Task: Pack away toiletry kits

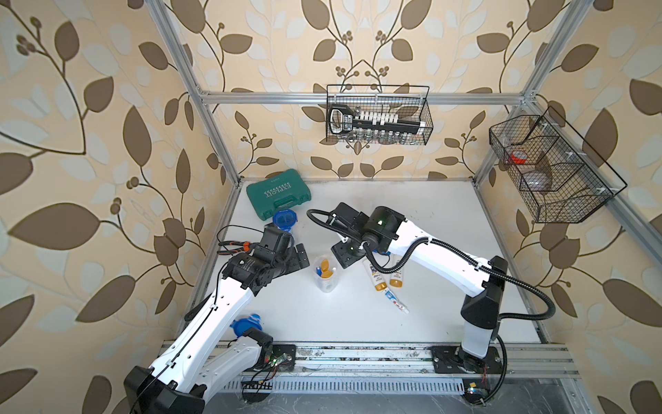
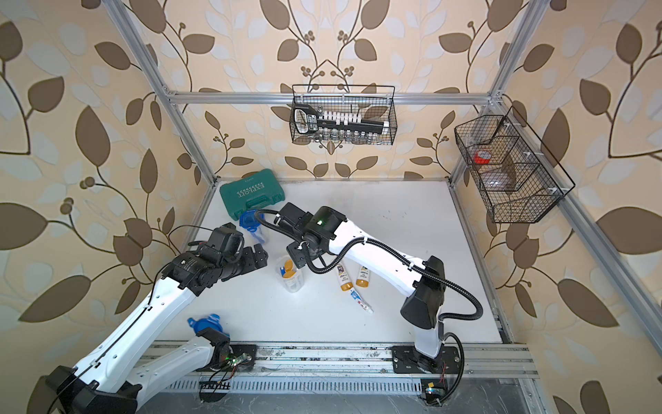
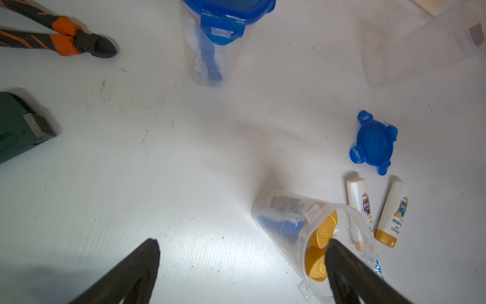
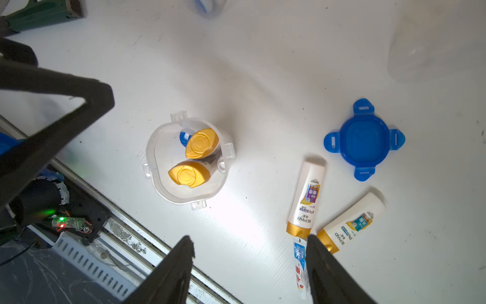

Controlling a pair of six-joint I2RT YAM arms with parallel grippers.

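A clear cup (image 1: 327, 279) holding yellow-capped bottles (image 4: 201, 143) stands mid-table. Beside it lie a blue lid (image 4: 363, 140), two white tubes (image 4: 305, 195) (image 4: 354, 220) and a toothpaste tube (image 4: 300, 263). A blue-lidded cup (image 3: 210, 55) stands farther back. My left gripper is open above the left of the table, nothing between its fingers. My right gripper hangs part open over the middle; nothing shows clearly between its fingertips. Another blue lid-like piece (image 1: 247, 324) shows at the front left.
A green case (image 1: 278, 193) and orange-handled pliers (image 3: 65, 38) occupy the left and back left. An empty clear container (image 4: 430, 45) is at the back. Wire baskets (image 1: 379, 114) (image 1: 557, 169) hang on the frame above. The back right of the table is clear.
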